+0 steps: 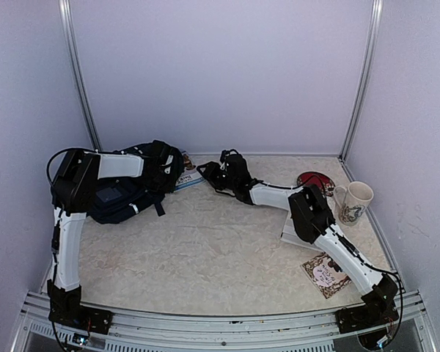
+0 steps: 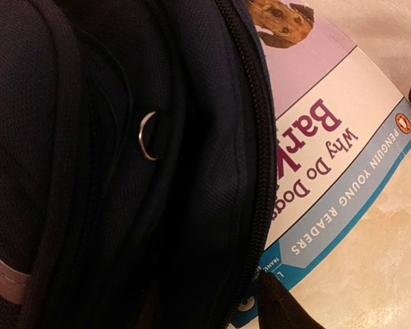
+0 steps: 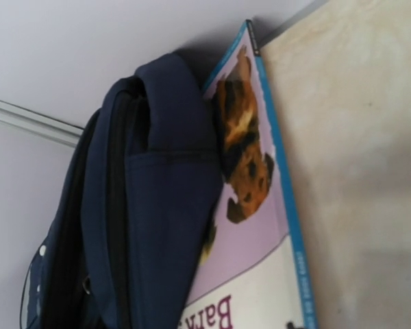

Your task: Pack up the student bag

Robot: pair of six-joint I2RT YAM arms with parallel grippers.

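The navy bag [image 1: 117,202] lies at the back left, its zipper edge [image 2: 253,103] visible in the left wrist view. A paperback titled "Why Do Dogs Bark" lies against the bag, partly covered by it; the right wrist view shows its dog-picture cover [image 3: 253,253]. My left gripper [image 1: 161,176] is over the bag's right side, its fingertips low in the left wrist view; its opening is hard to tell. My right gripper [image 1: 209,172] is just right of the book, mostly outside its wrist view; whether it is open or shut is unclear.
On the right are a red round object [image 1: 314,178], a white mug [image 1: 354,202], a pale book or box [image 1: 293,235] partly under my right arm, and a patterned booklet [image 1: 323,277]. The centre and front of the table are clear.
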